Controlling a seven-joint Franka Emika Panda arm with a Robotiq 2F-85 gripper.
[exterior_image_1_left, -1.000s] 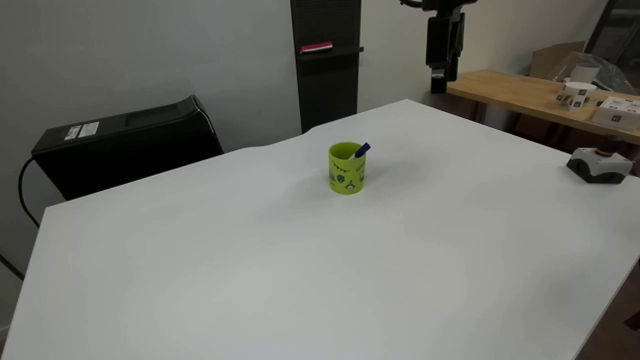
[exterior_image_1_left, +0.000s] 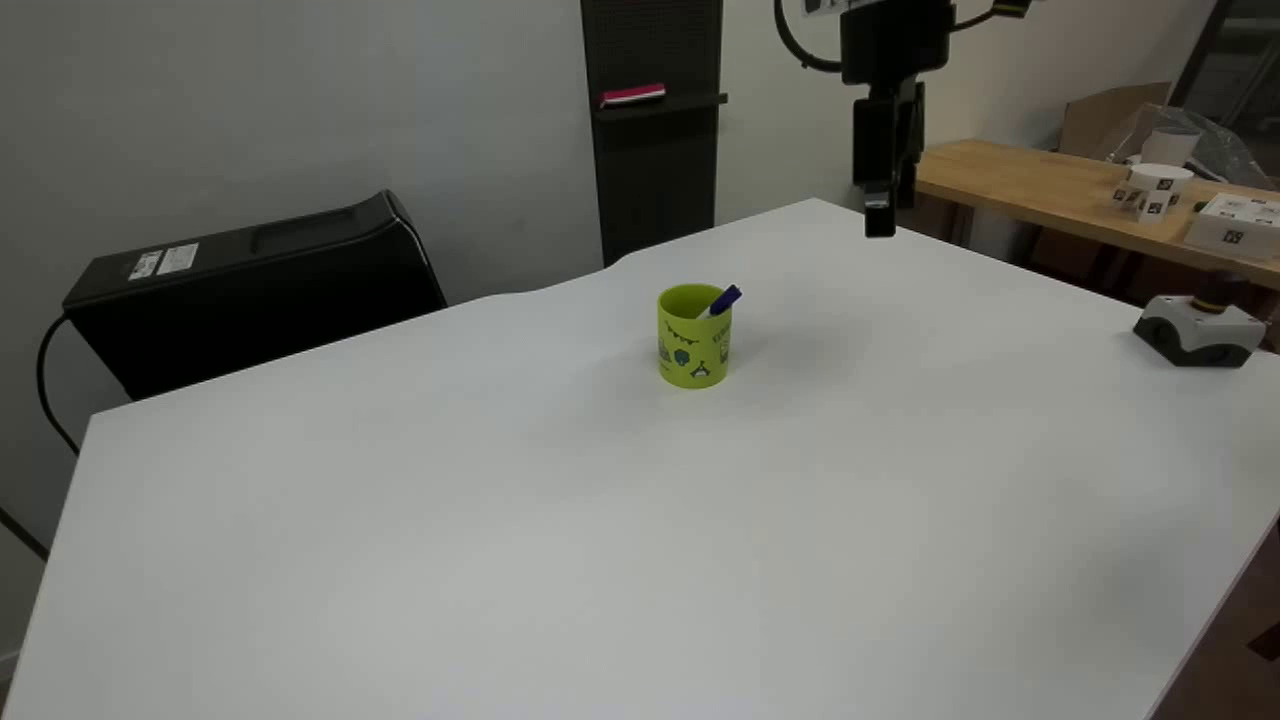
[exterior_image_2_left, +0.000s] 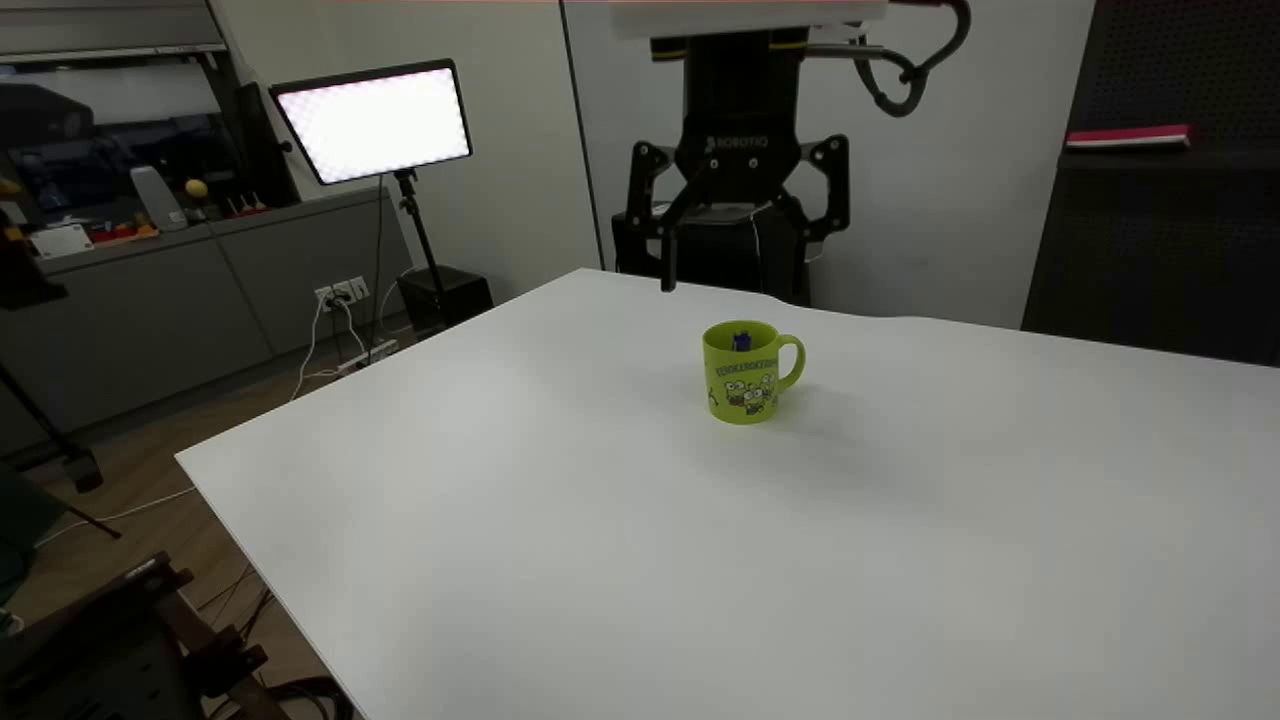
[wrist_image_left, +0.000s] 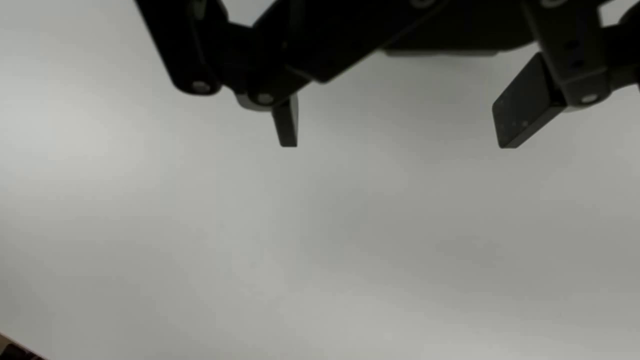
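A yellow-green mug (exterior_image_1_left: 692, 353) with printed figures stands upright on the white table. Its handle shows on the right side in the second exterior view, where the mug (exterior_image_2_left: 741, 382) is below and behind the gripper. A marker (exterior_image_1_left: 723, 301) with a dark blue cap leans inside, its capped end sticking out over the rim; the rest is hidden by the mug. My gripper (exterior_image_2_left: 734, 292) hangs above the table toward the back, apart from the mug. In the wrist view the gripper is open, with only bare white surface showing between its fingers.
Most of the white table (exterior_image_1_left: 480, 540) is clear. A grey and black button box (exterior_image_1_left: 1200, 330) sits at its right edge in the first exterior view. Beyond the table stand a black case (exterior_image_1_left: 252, 294) and a lit lamp panel (exterior_image_2_left: 378, 124).
My gripper has come lower in the first exterior view, with little sideways movement. The mug and the marker have stayed where they were.
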